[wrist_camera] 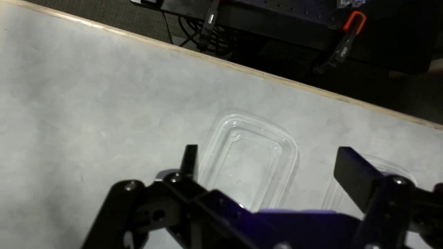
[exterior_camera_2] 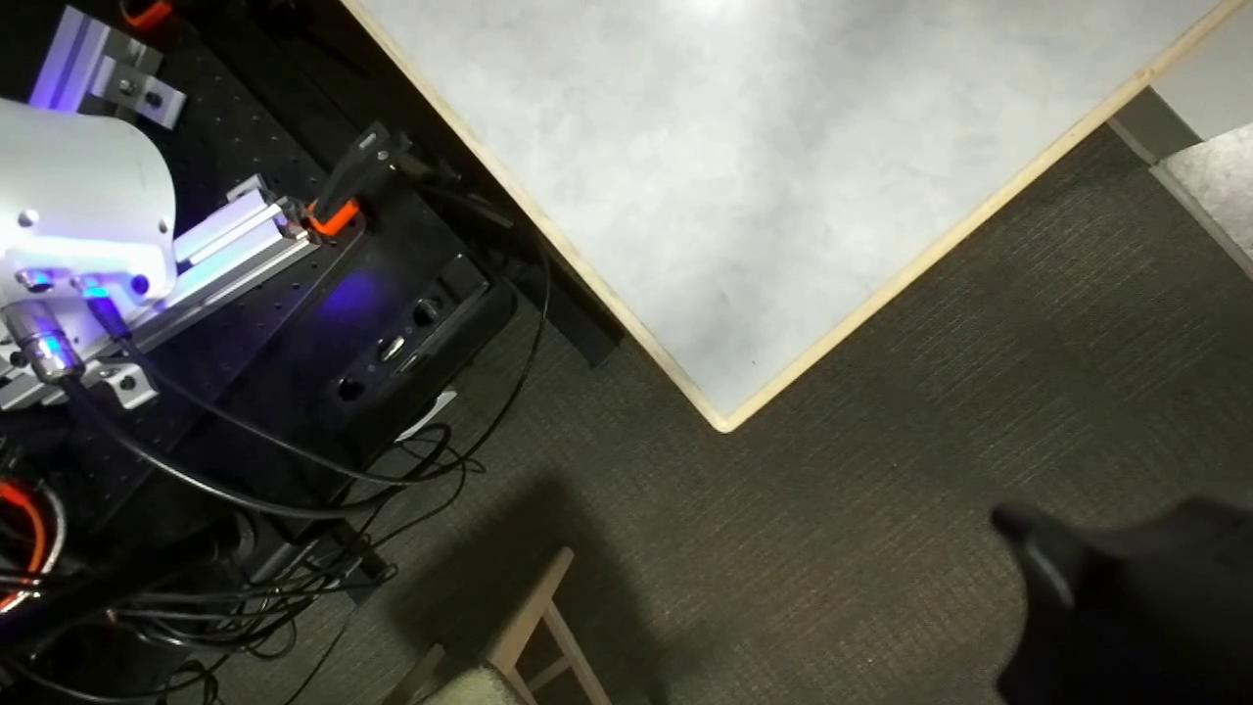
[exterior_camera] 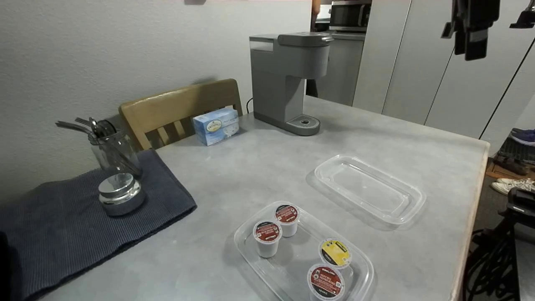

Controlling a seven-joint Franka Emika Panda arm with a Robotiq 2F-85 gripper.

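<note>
High above the table, my gripper stands open in the wrist view, its two dark fingers wide apart and nothing held between them. Exterior view 1 catches part of the gripper (exterior_camera: 471, 35) at the upper right. Beneath it lies an empty clear plastic lid or shallow tray (wrist_camera: 245, 166), well below the fingers. A clear container (exterior_camera: 256, 263) near the front holds several coffee pods, including a red-topped pod (exterior_camera: 267, 231) and a yellow-topped pod (exterior_camera: 335, 252). At the table's back stands a grey coffee maker (exterior_camera: 273, 75).
A blue tea box (exterior_camera: 216, 126) sits near the wooden chair (exterior_camera: 183, 103). On the dark blue mat (exterior_camera: 155, 185) are a silver-lidded jar (exterior_camera: 120, 193) and a glass of utensils (exterior_camera: 113, 150). Bare tabletop (exterior_camera: 235, 175) spreads across the middle.
</note>
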